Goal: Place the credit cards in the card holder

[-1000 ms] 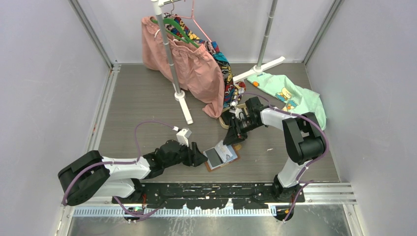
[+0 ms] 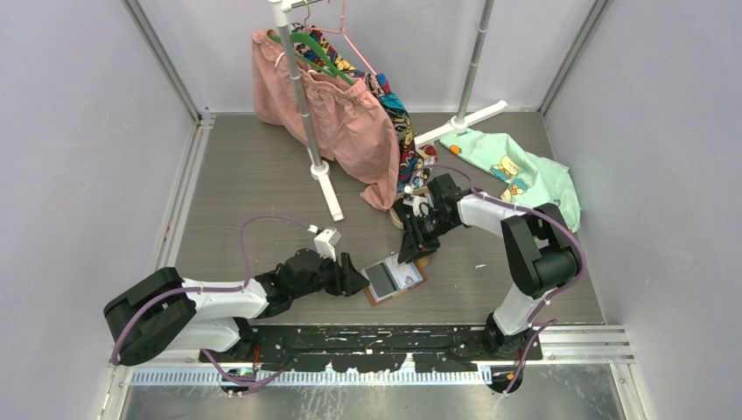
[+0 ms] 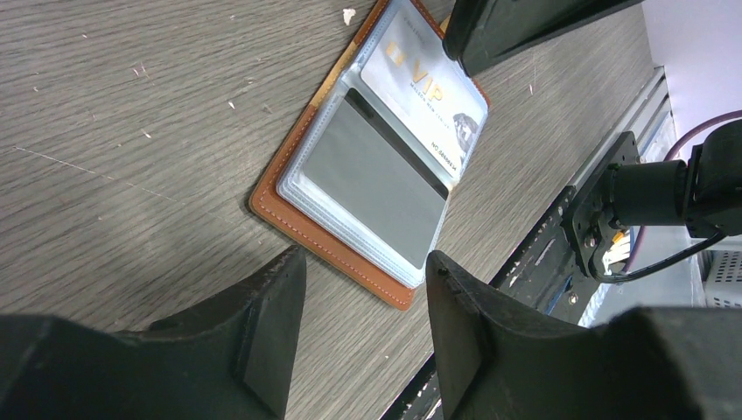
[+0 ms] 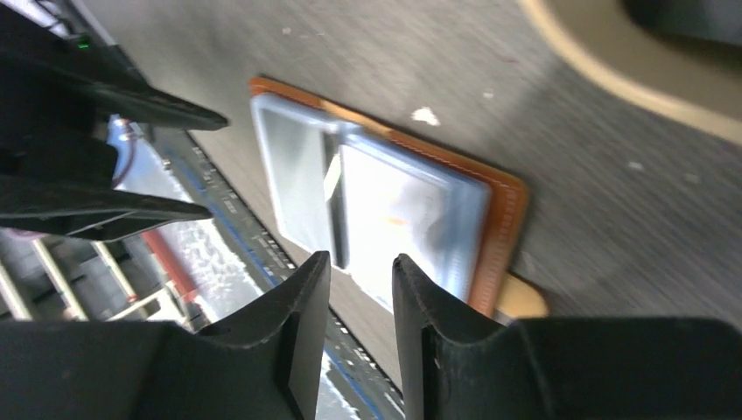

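Note:
The brown card holder (image 2: 374, 300) lies spread on the floor between both grippers, clear sleeves facing up. In its right half sits a white VIP card (image 3: 429, 92); a grey panel (image 3: 372, 166) fills the left half. My left gripper is at the holder's left edge, fingers apart with bare floor showing between them; whether they touch the edge is unclear. Above the card half, my right gripper stands open, and no card shows between its fingers. In the right wrist view the white card surface (image 4: 385, 210) is blurred.
A beige-rimmed box (image 4: 630, 87) stands just behind the holder, partly under the right arm. A tan rounded piece (image 4: 522, 298) pokes out beside the holder. Farther back are a clothes rack (image 2: 325, 188) with pink shorts (image 2: 341, 131) and a green cloth (image 2: 525, 171). The left floor is clear.
One second ago the white card was tilted at the right gripper; now it lies flat along the sleeve. The right gripper has shifted slightly over the card half. The left arm is unmoved.

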